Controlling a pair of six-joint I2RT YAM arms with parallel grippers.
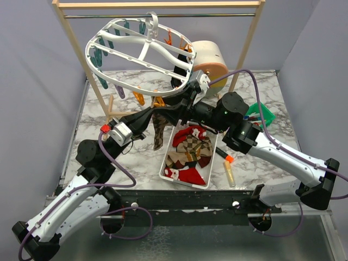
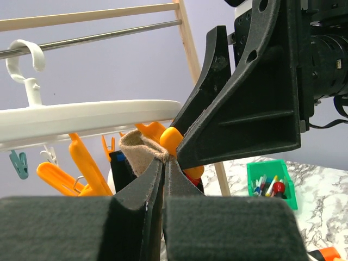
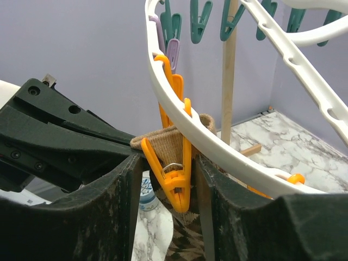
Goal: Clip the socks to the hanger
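A brown patterned sock [image 1: 159, 132] hangs below the near side of the white round hanger [image 1: 120, 85]. My left gripper is shut on the edge of its tan cuff [image 2: 140, 151]. In the right wrist view the cuff [image 3: 166, 142] lies behind an orange clip [image 3: 178, 191] on the hanger's rim; whether it sits within the clip's jaws I cannot tell. My right gripper is part open, one finger [image 3: 129, 182] to each side of that clip. Left fingers [image 3: 117, 145] reach in behind the clip from the left.
A white bin [image 1: 185, 184] of several socks stands on the marble table below. The hanger hangs from a rod on a wooden frame [image 1: 246, 49], with teal clips [image 1: 101, 84] along its left. A green basket [image 1: 265, 115] is at right.
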